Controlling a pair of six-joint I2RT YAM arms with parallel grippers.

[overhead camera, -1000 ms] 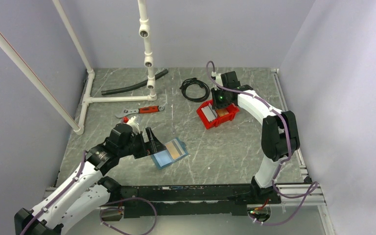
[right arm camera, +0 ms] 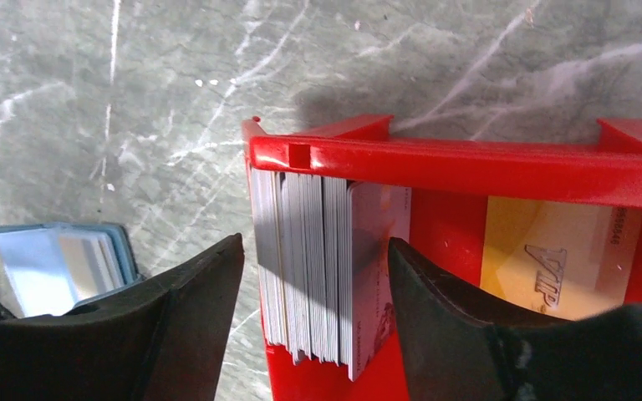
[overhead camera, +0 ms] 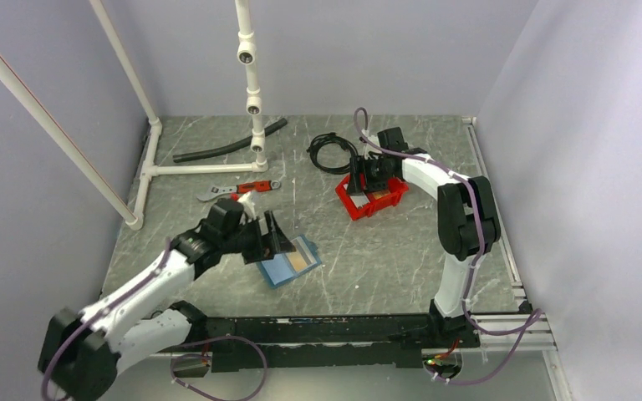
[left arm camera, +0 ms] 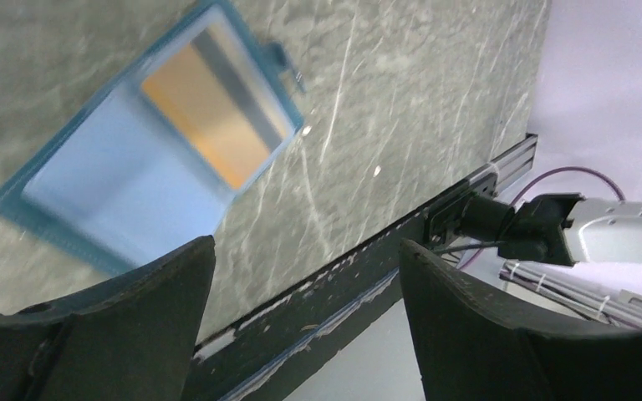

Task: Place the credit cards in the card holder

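A red box (right arm camera: 468, 171) holds a stack of thin white-edged cards (right arm camera: 309, 259) at its left end and a yellow card (right arm camera: 564, 251) farther right. My right gripper is open over the stack in the right wrist view. Its fingers are on either side of the card edges; contact cannot be made out. The shallow blue card holder (overhead camera: 277, 271) lies flat on the table; a wide light-blue section and a narrower part with a tan card (left arm camera: 205, 109) show in the left wrist view. Near it hovers my left gripper, open and empty.
At the back lie a coiled black cable (overhead camera: 328, 155), a dark tube (overhead camera: 230, 150) and a red-handled wrench (overhead camera: 252, 187). A white pipe frame (overhead camera: 205, 170) stands at the back left. Bare table (overhead camera: 376, 267) lies in front of the red box.
My left gripper has moved rightward and slightly back, closer over the card holder. My right gripper has shifted left and forward over the cards in the red box.
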